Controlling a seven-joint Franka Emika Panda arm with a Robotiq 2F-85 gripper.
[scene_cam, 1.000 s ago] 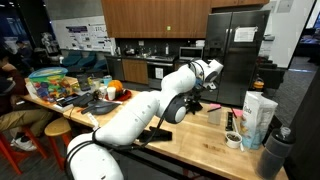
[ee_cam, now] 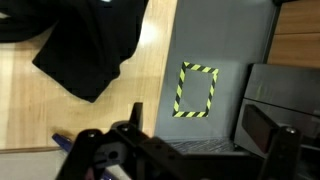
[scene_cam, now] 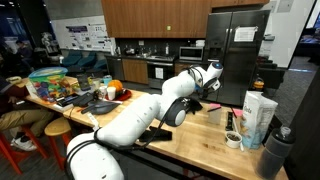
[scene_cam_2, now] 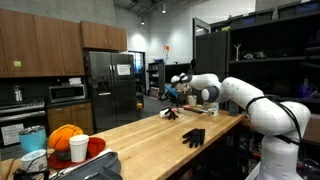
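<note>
My gripper stands open in the wrist view, its dark fingers wide apart with nothing held between them. It is above the table's edge, with grey floor below the gap. A black cloth-like item lies spread on the wooden table at the upper left of that view, apart from the fingers. In exterior view 2, the dark item is small at the far end of the table, below the arm's end. Another black item, shaped like a glove, lies nearer on the tabletop.
A dark blue and red object lies near the table's corner. Yellow-black tape marks the floor. A white-blue bag, a dark canister and a small cup stand at the table's right. The near tabletop is largely clear.
The arm's far end has shifted only slightly in exterior view 1. The objects on the table look unmoved.
</note>
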